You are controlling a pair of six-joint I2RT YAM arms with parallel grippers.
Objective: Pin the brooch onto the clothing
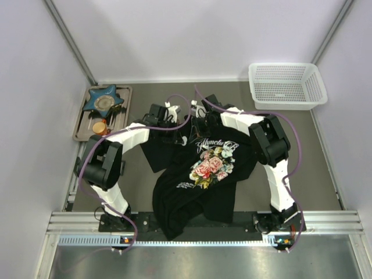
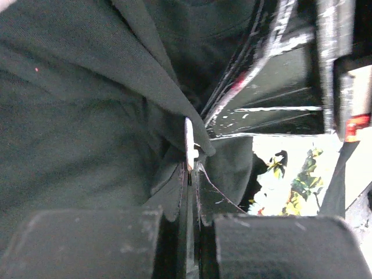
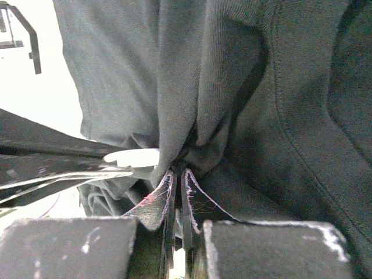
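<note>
The black T-shirt (image 1: pixel 192 197) with floral print (image 1: pixel 212 168) and white lettering lies on the table, gathered under both grippers. My left gripper is shut, with a small pale, flat piece (image 2: pixel 189 139), probably the brooch, upright at its tips against a fold of cloth. My right gripper is shut at a bunched fold of dark fabric; whether cloth is between its fingertips is hard to see. In the right wrist view the pale piece (image 3: pixel 132 157) lies beside that fold, next to the left gripper's dark fingers.
A metal tray (image 1: pixel 119 122) with a blue star dish (image 1: pixel 92 102) and an orange object (image 1: pixel 100 128) stands at the back left. A white basket (image 1: pixel 288 67) sits at the back right. Bare table shows at both sides.
</note>
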